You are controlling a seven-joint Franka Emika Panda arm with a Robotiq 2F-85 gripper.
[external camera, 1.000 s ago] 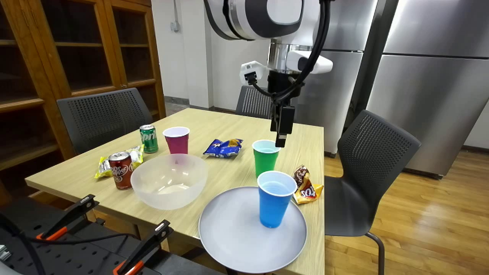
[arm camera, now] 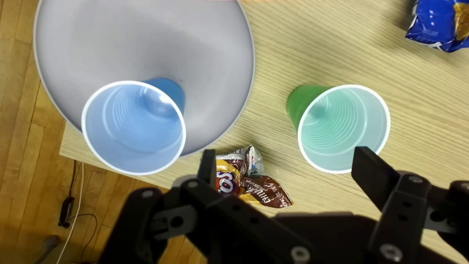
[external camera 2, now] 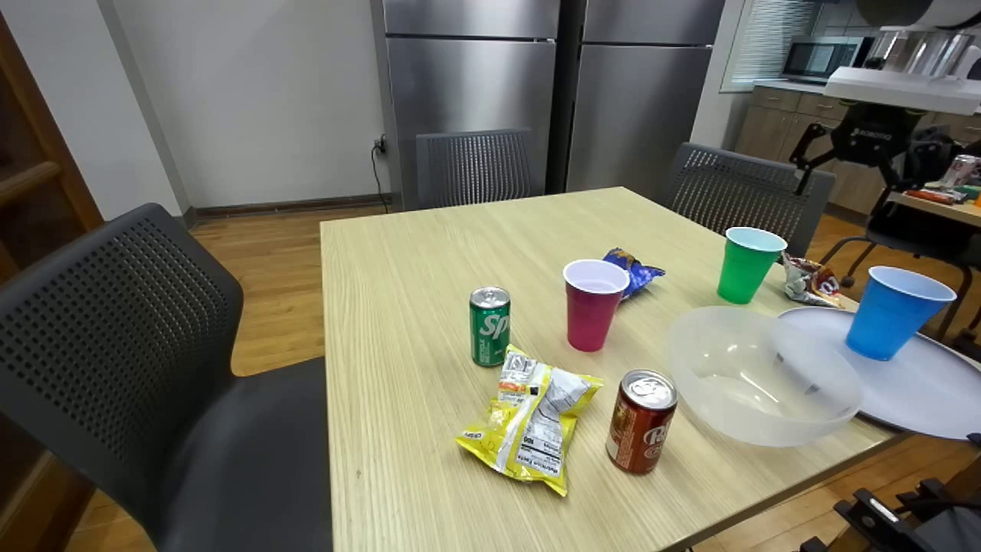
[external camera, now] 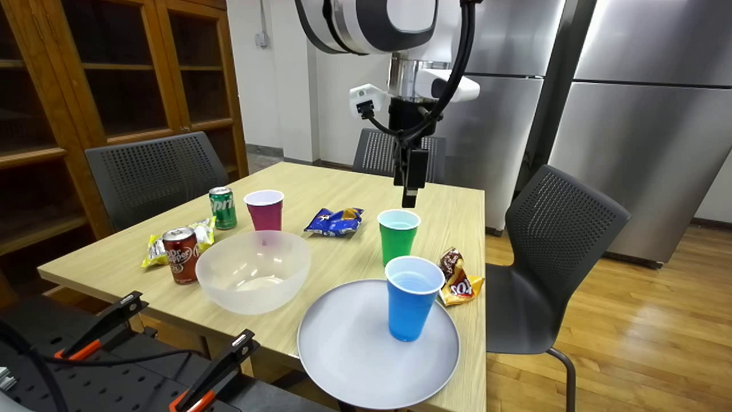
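Observation:
My gripper is open and empty, hanging above the table's right side. Below it in the wrist view lie a green cup (arm camera: 295,105), near the right finger, and a crumpled Fritos bag (arm camera: 263,191) between the fingers' outlines. A blue cup (external camera: 409,305) stands upright on the grey plate (external camera: 343,350). The purple cup (external camera 2: 588,317) stands farther left on the table, close to a blue snack bag (external camera: 334,222). In exterior view 2 the gripper's two fingers (external camera 2: 803,175) are spread, well above the cups.
A translucent bowl (external camera: 240,285) sits left of the plate. Beyond it are a Dr Pepper can (external camera 2: 641,423), a Sprite can (external camera 2: 490,326) and a yellow chip bag (external camera 2: 529,423). The far middle of the table (external camera 2: 414,267) is clear. Chairs surround it.
My arm and gripper have shifted a little left and up in exterior view 1. Cups, plate, bowl and bags keep their places.

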